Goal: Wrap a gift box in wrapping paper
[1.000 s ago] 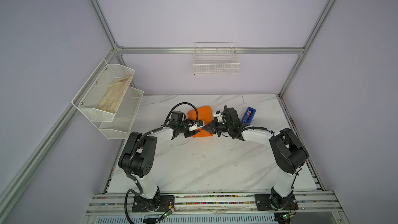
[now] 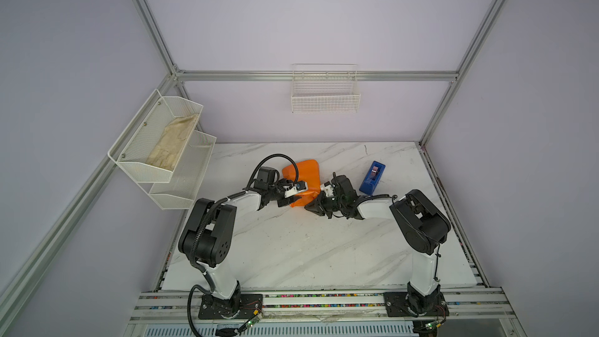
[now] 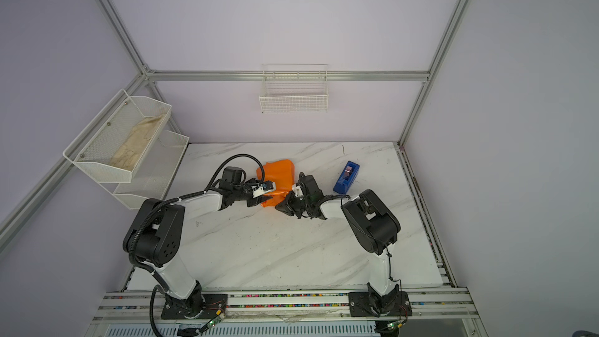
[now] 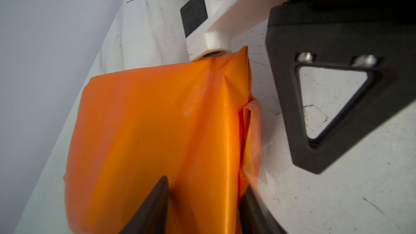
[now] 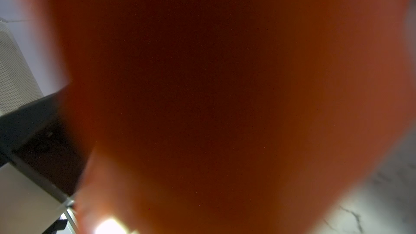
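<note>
An orange wrapped package [image 2: 302,168] lies on the marble table [image 2: 299,249], its right end creased and folded in the left wrist view. My left gripper [image 2: 290,197] reaches over its left part; its fingers show blurred against the orange paper, and their opening is hard to judge. My right gripper [image 2: 319,202] is at the package's front right end, beside the folded flap; the top views show it shut, as far as visible. Orange fills most of the right wrist view, blurred, hiding that gripper's tips.
A blue tray [image 2: 372,178] with small items lies at the back right. A white mesh shelf [image 2: 140,168] hangs on the left wall, a wire basket [image 2: 324,103] on the back wall. The front of the table is clear.
My right arm has moved toward the front and slightly left, uncovering more of the blue tray. The left arm looks still.
</note>
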